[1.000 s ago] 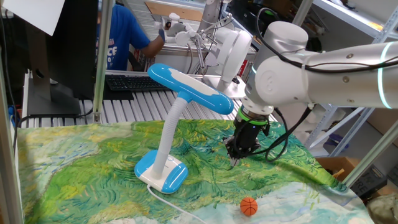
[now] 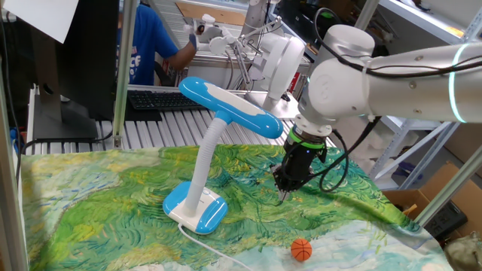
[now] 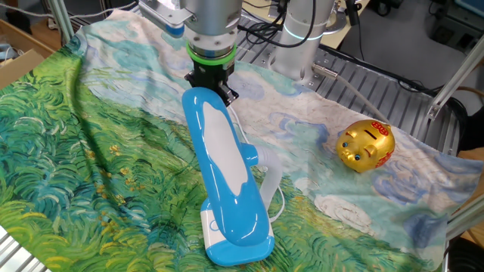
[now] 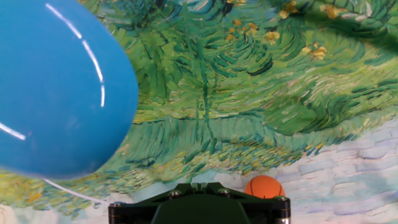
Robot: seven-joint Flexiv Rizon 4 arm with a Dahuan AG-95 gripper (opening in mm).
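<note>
My gripper (image 2: 283, 194) hangs above the cloth, pointing down, to the right of a blue and white desk lamp (image 2: 202, 162). In the wrist view the gripper is shut, its fingertips together at the bottom edge with nothing between them. The blue lamp head (image 4: 62, 87) fills the upper left there. A small orange basketball (image 2: 301, 249) lies on the cloth, nearer the camera than the gripper; the wrist view shows the ball (image 4: 264, 186) partly behind a finger. A golden piggy bank (image 3: 365, 145) appears only in exterior view 2, right of the lamp.
The lamp head (image 3: 224, 166) juts out close to the gripper. From the lamp's base a white cable (image 2: 215, 248) runs over the painted cloth (image 2: 105, 218). A monitor (image 2: 71, 83) and a keyboard (image 2: 166, 100) stand behind. Much of the cloth's left side is bare.
The arm has shifted only very slightly. Lamp and basketball have stayed in place, while the person's hand in the background has moved a little.
</note>
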